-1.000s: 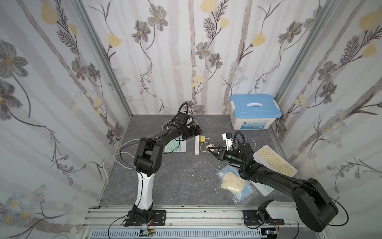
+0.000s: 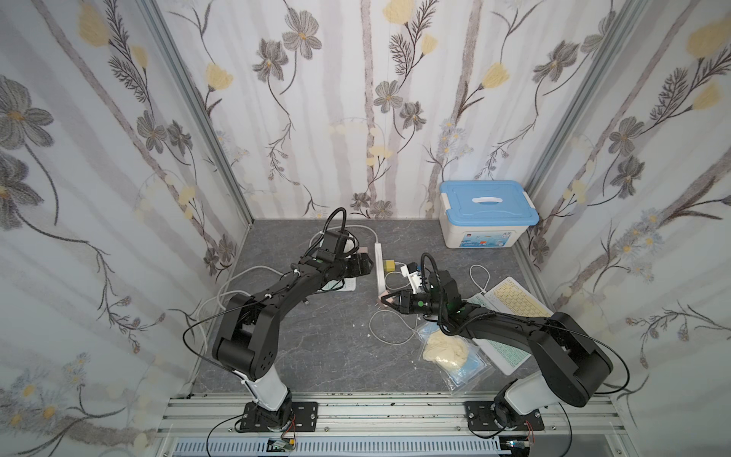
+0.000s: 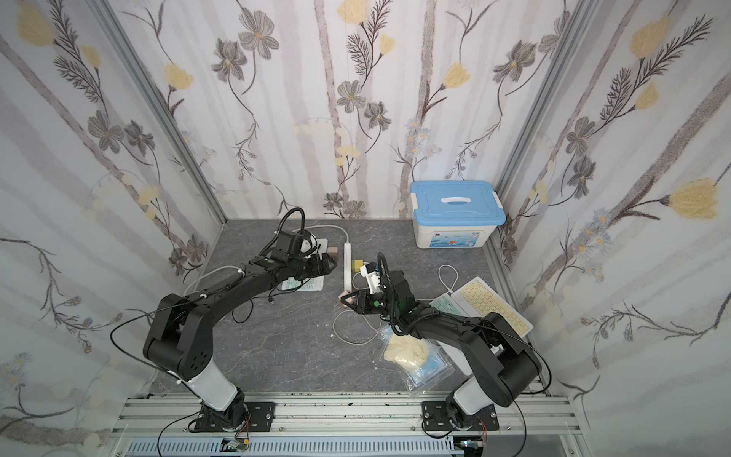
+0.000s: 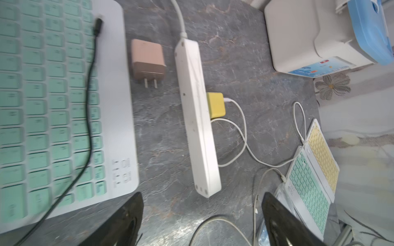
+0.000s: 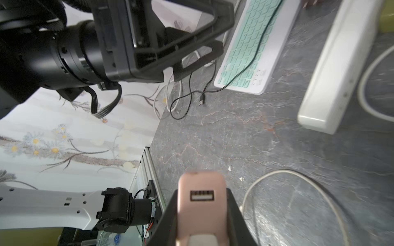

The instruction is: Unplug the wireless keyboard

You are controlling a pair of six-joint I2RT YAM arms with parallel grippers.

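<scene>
My left gripper (image 2: 364, 265) hangs open above a mint keyboard (image 4: 49, 123), with nothing between its fingers; a black cable (image 4: 87, 110) lies across that keyboard. The white power strip (image 4: 195, 114) has a yellow plug adapter (image 4: 216, 104) at its side. A loose pink adapter (image 4: 148, 59) lies between keyboard and strip, prongs showing. My right gripper (image 2: 384, 301) is shut on another pink adapter (image 5: 201, 209) near the front end of the strip, a USB port visible on it.
A blue-lidded box (image 2: 487, 202) stands at the back right. Keyboards (image 3: 491, 301) and plastic bags (image 3: 411, 358) lie front right. The front middle is mostly clear apart from white cables (image 5: 295, 172).
The left gripper has pulled back leftward from over the strip. The right gripper has moved left and down with the pink adapter, toward the strip's front end.
</scene>
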